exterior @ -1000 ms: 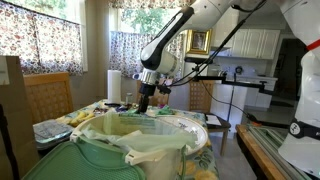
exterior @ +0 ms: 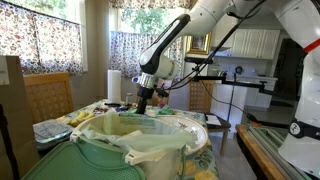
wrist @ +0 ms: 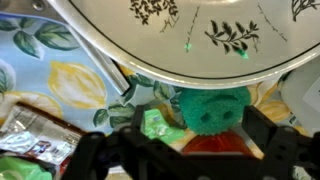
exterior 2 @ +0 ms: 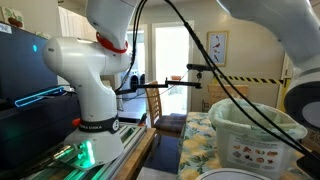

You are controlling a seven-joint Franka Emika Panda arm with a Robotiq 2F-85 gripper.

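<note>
My gripper stands open, its dark fingers (wrist: 272,138) at the bottom of the wrist view. In the gap ahead of them lie a teal, rough-textured round thing (wrist: 213,110) and a glossy red thing (wrist: 217,143) right beside it. Whether either touches a finger, I cannot tell. A small light-green piece (wrist: 160,126) rests near the left finger. Beyond these, a white plate (wrist: 190,45) with leaf prints fills the upper part. From outside, the gripper (exterior: 143,104) points down low over the far part of the table.
A white bin (exterior 2: 250,135) with a pale green liner stands on the table near the base side. Along the wrist view's left lie a metal utensil (wrist: 95,45) and a dark-and-white packet (wrist: 38,133). A paper towel roll (exterior: 114,86) stands behind the arm.
</note>
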